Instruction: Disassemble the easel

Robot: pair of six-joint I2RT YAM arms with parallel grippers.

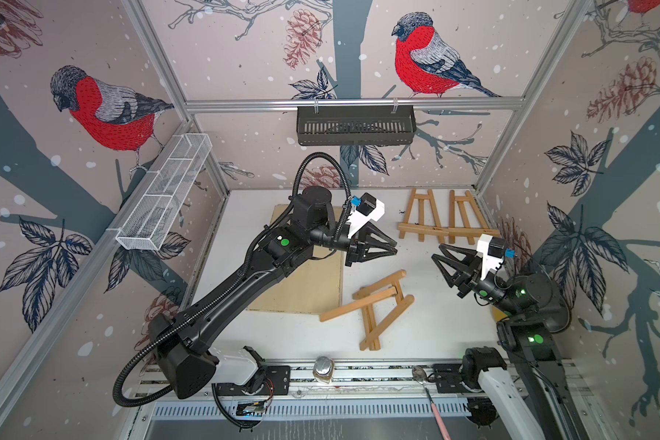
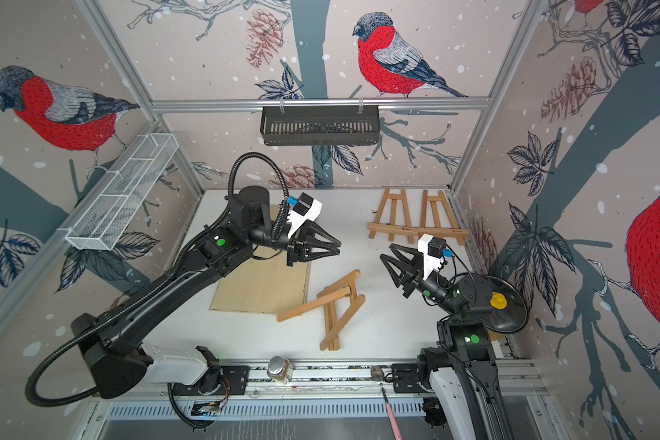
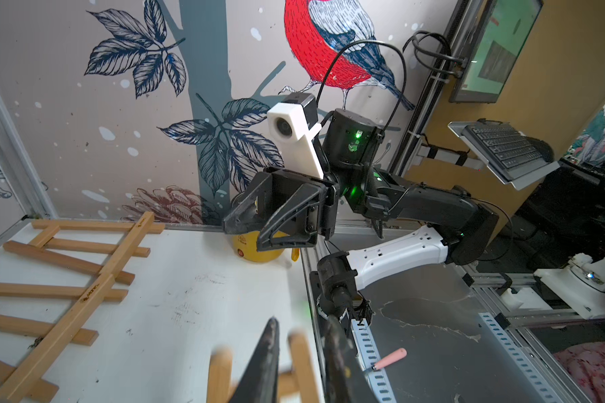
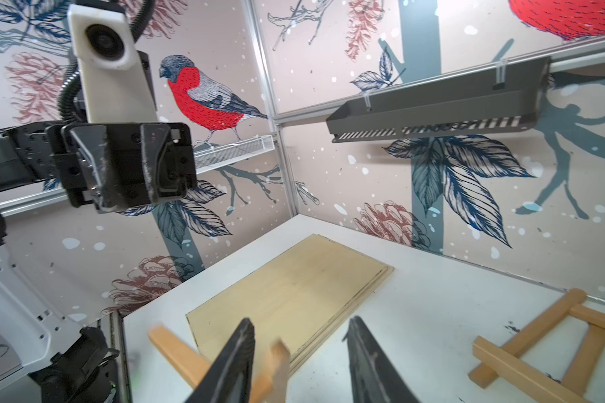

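Observation:
A wooden easel (image 1: 377, 294) stands or leans at the front middle, below both grippers; top views cannot show how it rests. My left gripper (image 1: 394, 250) is above it; its fingertips look slightly apart in the left wrist view, with no held bar clearly visible between them. My right gripper (image 1: 438, 261) hangs open to the right of the easel, nothing between its fingers. In both wrist views the easel's nearest tops are blurred at the bottom edge.
More wooden easel frames (image 1: 447, 231) lie at the back right. A plywood board (image 1: 286, 293) covers the left of the table. A yellow pot (image 3: 255, 250) is at the right edge. A dark shelf (image 1: 355, 128) hangs on the back wall.

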